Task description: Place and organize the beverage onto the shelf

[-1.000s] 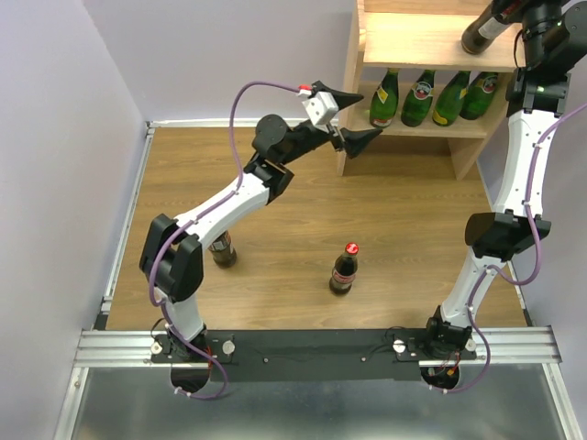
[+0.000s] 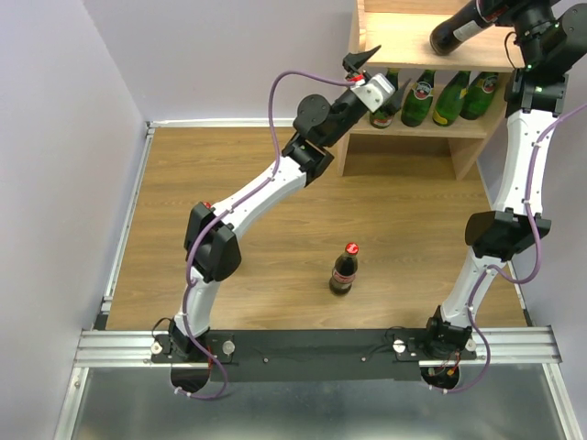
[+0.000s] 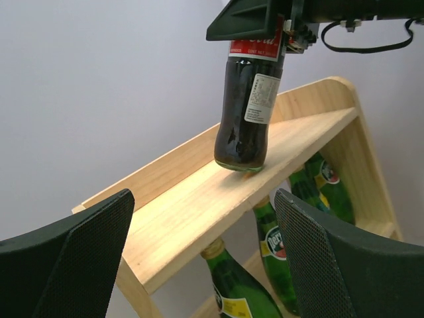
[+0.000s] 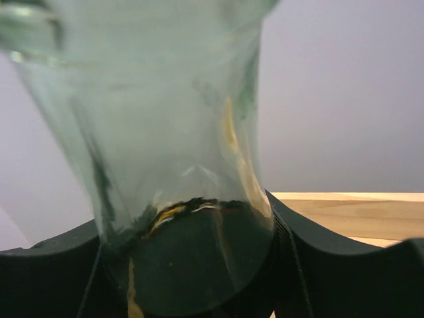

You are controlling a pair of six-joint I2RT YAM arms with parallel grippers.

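My right gripper is shut on a dark cola bottle (image 3: 245, 112) with a red label. That bottle is held tilted over the upper board of the wooden shelf (image 2: 404, 41); whether its base touches the board I cannot tell. In the right wrist view, the bottle's clear neck (image 4: 165, 119) fills the space between the fingers. My left gripper (image 2: 381, 78) is open at the shelf's front left, nothing between its fingers. A second cola bottle (image 2: 343, 270) stands on the table. Another's red cap (image 2: 206, 204) peeks out behind my left arm.
Several green bottles (image 2: 418, 99) line the lower shelf level, the leftmost partly covered by my left gripper. On the upper board, the left part is bare. Much of the wooden table (image 2: 275, 266) is clear.
My left gripper has moved right and up toward the shelf, still open. The right gripper has carried its bottle leftward along the upper board. The left arm now covers most of the left table bottle.
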